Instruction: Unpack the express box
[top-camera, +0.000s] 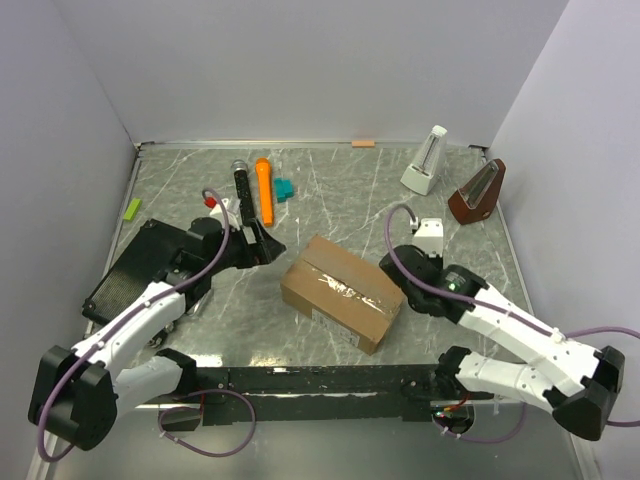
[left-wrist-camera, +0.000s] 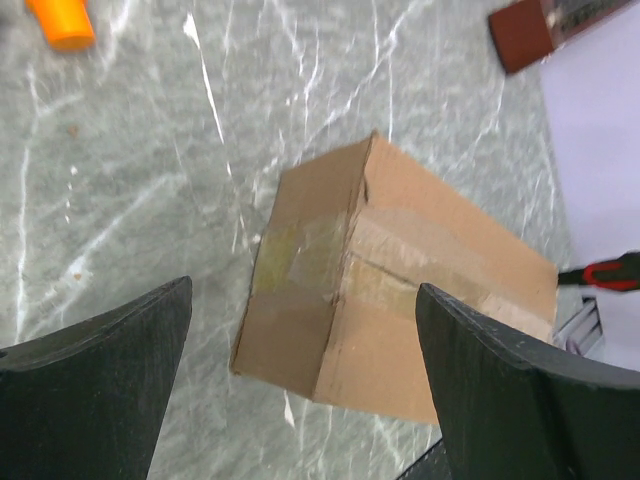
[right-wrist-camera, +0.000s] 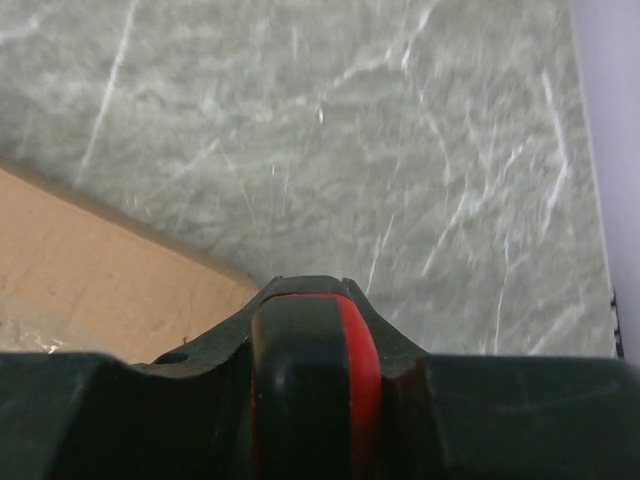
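A taped cardboard box (top-camera: 330, 285) lies at the centre of the marble table, also in the left wrist view (left-wrist-camera: 300, 290). My left gripper (top-camera: 262, 243) hangs open at the box's upper left, nothing between its fingers. My right gripper (top-camera: 418, 265) is over the box's right end, shut on a black-and-red tool (right-wrist-camera: 312, 390). In the left wrist view that red-and-black tool (left-wrist-camera: 615, 272) shows at the right edge.
A black microphone (top-camera: 242, 193), orange microphone (top-camera: 264, 190) and teal block (top-camera: 282, 190) lie at the back left. A white metronome (top-camera: 427, 165) and wooden metronome (top-camera: 476, 195) stand at the back right. A black panel (top-camera: 130, 275) lies at the left.
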